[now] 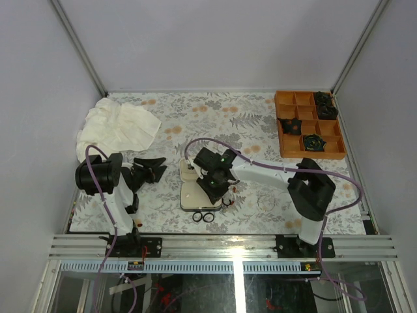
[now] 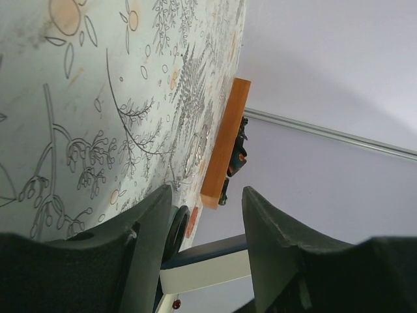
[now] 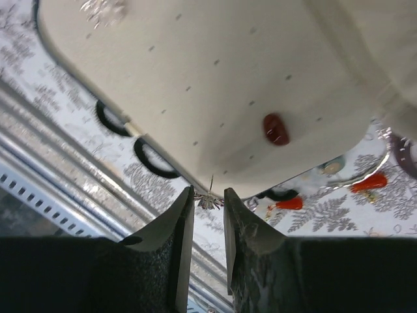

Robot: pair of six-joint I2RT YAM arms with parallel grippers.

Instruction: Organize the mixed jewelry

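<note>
A cream-lined open case (image 1: 189,193) lies left of the table's middle. Over its lower half is my right gripper, shut on a small silvery, spiky piece of jewelry (image 3: 209,201) at its fingertips. Inside the case, a dark red stone (image 3: 275,129) and a clear sparkling piece (image 3: 103,9) rest on the pale lining. Left of the case, my left gripper (image 1: 161,170) stands open, with nothing held; its fingers (image 2: 151,225) are apart, the case's edge showing beyond them. A compartmented wooden organizer (image 1: 313,155) sits at the far right, dark items in some compartments.
Two black rings (image 3: 151,158) lie by the case's front edge. Red-orange pieces (image 3: 370,183) and a silvery curved band (image 3: 355,177) lie at its right. A white cloth (image 1: 120,127) covers the back left. Between case and organizer, the patterned table is mostly clear.
</note>
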